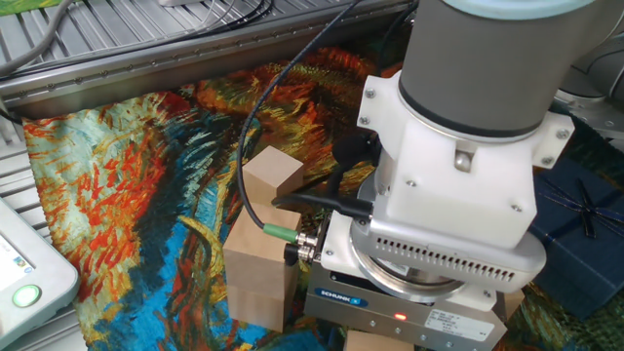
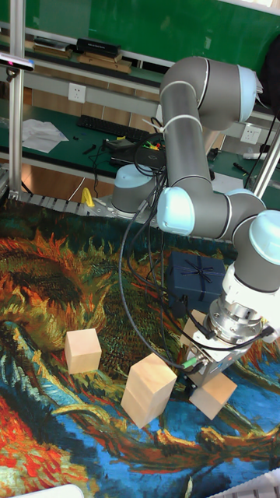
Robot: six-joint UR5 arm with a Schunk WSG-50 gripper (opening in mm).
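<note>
In exterior view 3 my gripper [image 2: 208, 375] points down over a light wooden block [image 2: 214, 395] at the right of the cloth. Its fingers are mostly hidden, so whether they are apart or closed on that block cannot be made out. A tall wooden stack [image 2: 149, 391] stands just left of the gripper, with a seam across its side. Farther left sits a single wooden cube [image 2: 83, 352]. Behind the gripper another wooden block [image 2: 192, 331] is partly covered. Exterior view 2 shows the gripper's body from above, hiding the fingertips.
A dark blue box [image 2: 196, 275] lies behind the gripper, close to the arm. Loose black cables [image 2: 124, 274] loop from the arm over the cloth. The patterned cloth [image 2: 37, 290] is bare at the left. A white device [image 1: 29, 268] stands at the left edge.
</note>
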